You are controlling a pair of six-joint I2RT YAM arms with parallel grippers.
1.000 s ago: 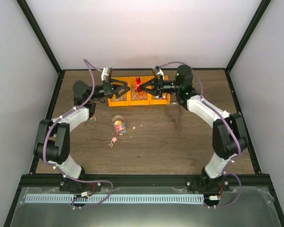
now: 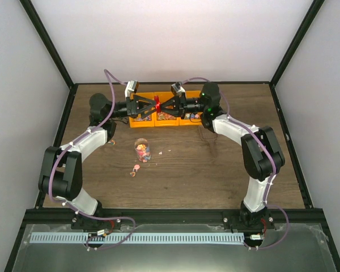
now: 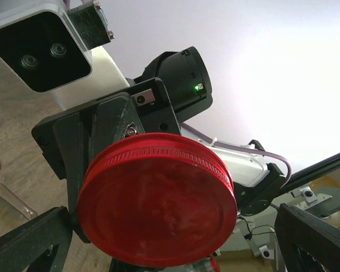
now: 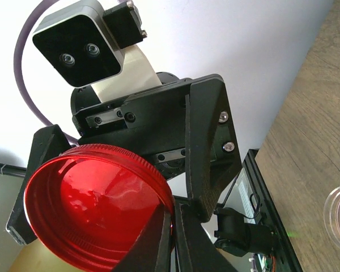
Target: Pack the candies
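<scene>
A round red lid (image 2: 157,103) is held up over the orange bins, between the two arms. My right gripper is shut on its rim, and the lid's hollow inside faces the right wrist camera. My left gripper stands open, its fingers (image 3: 31,246) wide apart with the lid's flat outer face between them. In the right wrist view those left fingers straddle the lid, and a gap shows in the left wrist view on the right side. A clear jar (image 2: 142,151) holding colourful candies stands uncovered on the table.
Orange bins (image 2: 141,123) with candies stand at the back, partly under the grippers. Loose candy pieces (image 2: 135,170) lie near the jar. A translucent scoop (image 2: 208,134) rests under the right arm. The table's front right is clear.
My right gripper now holds the lid further left, in between the left gripper's open fingers. The left arm moved slightly right.
</scene>
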